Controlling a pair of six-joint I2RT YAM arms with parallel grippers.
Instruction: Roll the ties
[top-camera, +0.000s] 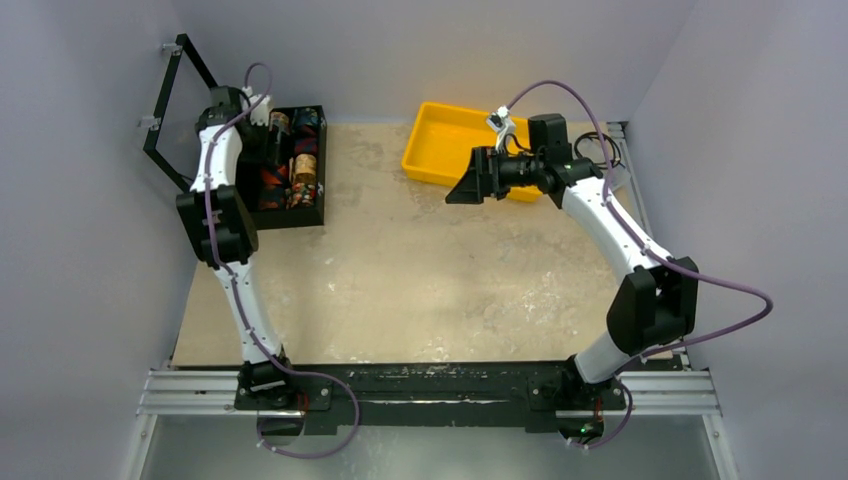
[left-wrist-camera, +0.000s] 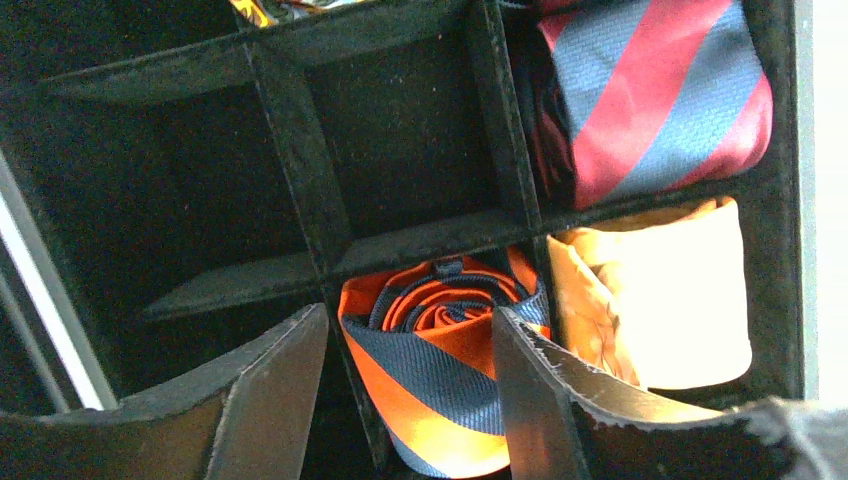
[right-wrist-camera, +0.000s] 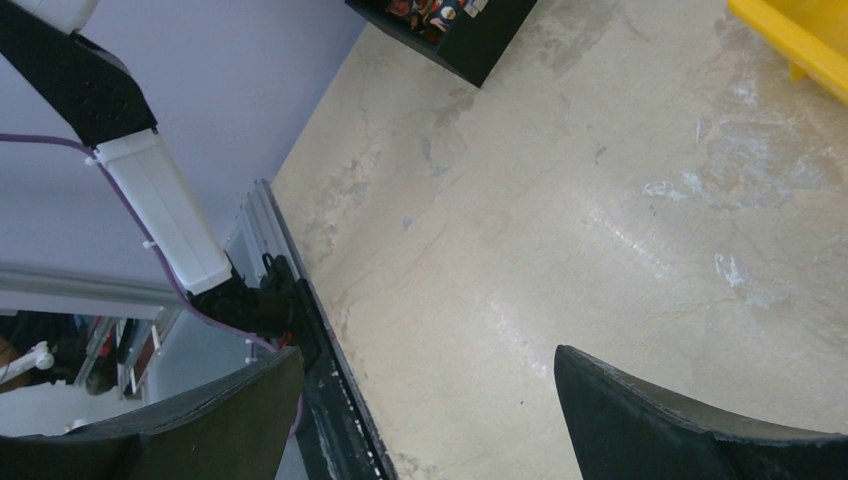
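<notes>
The black divided box (top-camera: 290, 218) stands at the back left of the table, holding rolled ties. In the left wrist view, an orange-and-navy striped tie (left-wrist-camera: 440, 370) sits coiled in one compartment. My left gripper reaches over it with its fingers parted around the roll; the right-hand fingertip overlaps the tie's edge, and contact is hard to judge. A cream-gold tie (left-wrist-camera: 675, 300) fills the adjoining compartment, and a red-and-blue striped tie (left-wrist-camera: 665, 95) the one above that. High over the bare table, my right gripper is open and empty.
An empty compartment (left-wrist-camera: 415, 150) lies behind the orange-and-navy roll. The box's raised lid frame (top-camera: 165, 95) stands on its left. A yellow bin (top-camera: 425, 150) sits at the back, partly under the right arm. The table's middle (top-camera: 400, 270) is bare.
</notes>
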